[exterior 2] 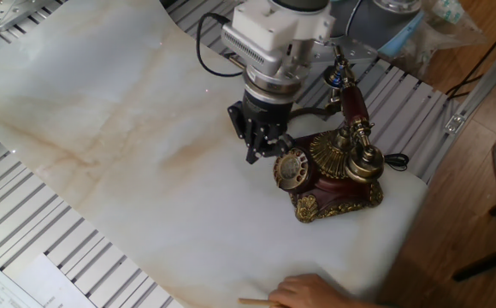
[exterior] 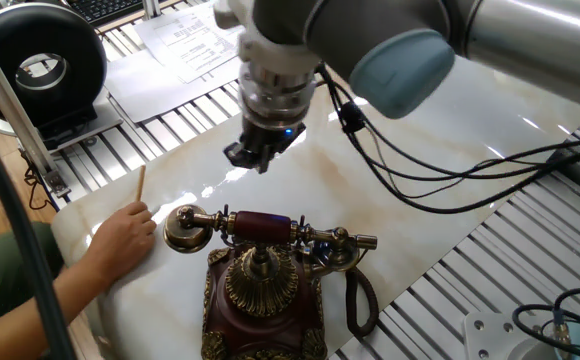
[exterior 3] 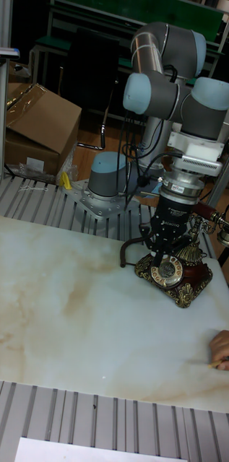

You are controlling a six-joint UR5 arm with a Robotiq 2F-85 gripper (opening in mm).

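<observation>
An antique-style telephone, dark red with ornate gold trim, stands upright on the marbled tabletop. Its body (exterior: pixel 260 282) fills the lower middle of the first exterior view. Across the cradle rests the handset (exterior: pixel 262 226), with a red grip and brass ends. The rotary dial (exterior 2: pixel 292 169) faces my gripper (exterior 2: pixel 256 156) in the second exterior view. My gripper (exterior: pixel 260 163) points down on the dial side of the phone, its fingertips drawn together with nothing visible between them. In the third exterior view, it overlaps the area just beside the dial (exterior 3: pixel 167 272); whether they touch cannot be told.
A person's hand (exterior: pixel 122 240) holding a thin stick (exterior: pixel 141 183) rests at the table edge beside the phone. Cables (exterior: pixel 440 190) hang from my arm. The coiled cord (exterior: pixel 361 303) lies beside the phone. Much of the marbled tabletop (exterior 2: pixel 103 145) is bare.
</observation>
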